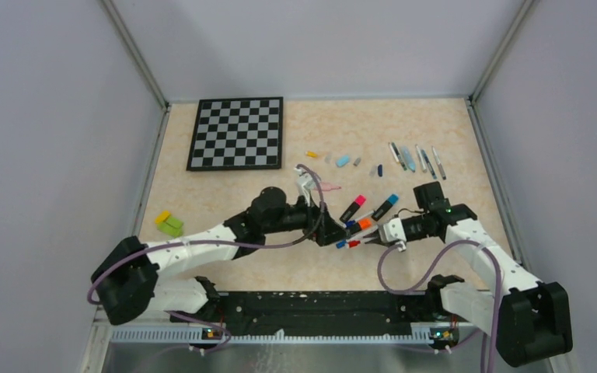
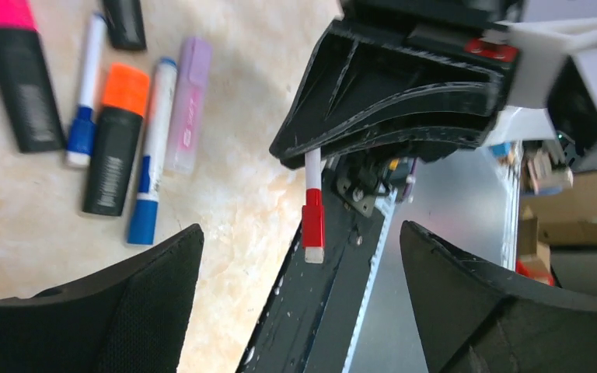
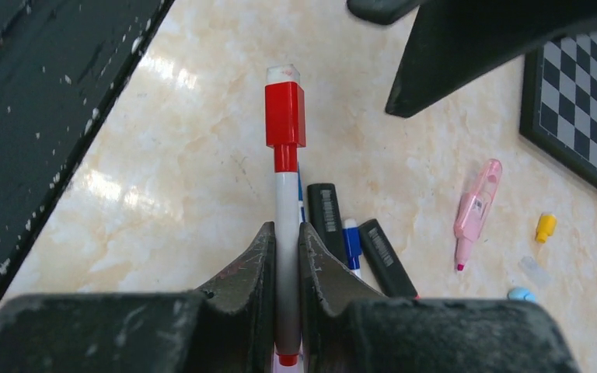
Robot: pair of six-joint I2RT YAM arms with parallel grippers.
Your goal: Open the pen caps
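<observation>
My right gripper is shut on the white barrel of a thin marker [image 3: 287, 206], whose red cap [image 3: 284, 115] sticks out beyond the fingertips. That cap is still on the pen. In the left wrist view the red cap [image 2: 312, 225] shows ahead of the gap of my left gripper, which stands open short of it without visible contact. The top view has both grippers facing each other over the front middle of the table, the left one [image 1: 342, 233] partly covering the pens beneath.
Under the grippers lie capped markers: pink-and-black [image 2: 19, 85], orange-and-black [image 2: 114, 144], blue-capped [image 2: 154, 151] and purple [image 2: 189, 101]. Several slim pens [image 1: 418, 159] lie at the back right. A chessboard [image 1: 237, 134] fills the back left; a green-yellow object [image 1: 169, 224] sits far left.
</observation>
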